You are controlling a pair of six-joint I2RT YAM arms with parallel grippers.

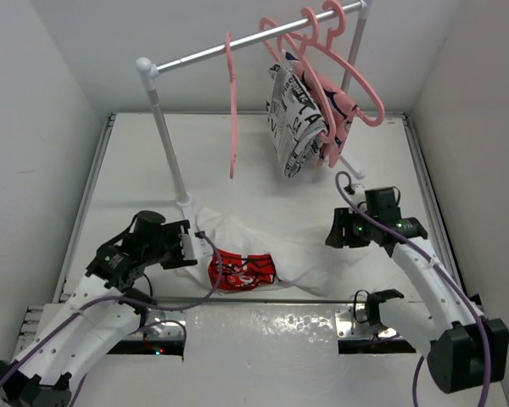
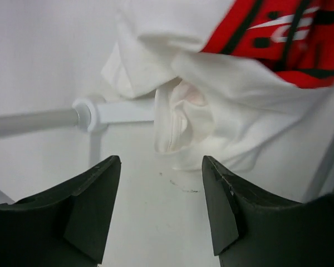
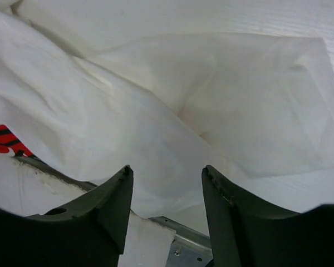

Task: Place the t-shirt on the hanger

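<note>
A white t-shirt with a red printed patch [image 1: 243, 270] lies rumpled on the table, its white cloth [image 1: 310, 263] spreading to the right. My left gripper [image 1: 187, 245] is at the shirt's left end, low over the table. In the left wrist view its fingers [image 2: 103, 194] stand wide apart with bare table between them, the bunched white fabric [image 2: 222, 117] just beyond. Over the shirt's right end is my right gripper [image 1: 341, 236]; its fingers [image 3: 119, 194] are parted above the white cloth [image 3: 156, 144], gripping nothing. A bare pink hanger [image 1: 233, 110] hangs from the rail's left part.
The rail [image 1: 254, 39] spans the back on white posts [image 1: 167, 140]. To its right hang more pink hangers [image 1: 354, 76] with a black-and-white printed garment [image 1: 293, 114] and a pink one [image 1: 343, 110]. The table's back middle [image 1: 212, 170] is clear.
</note>
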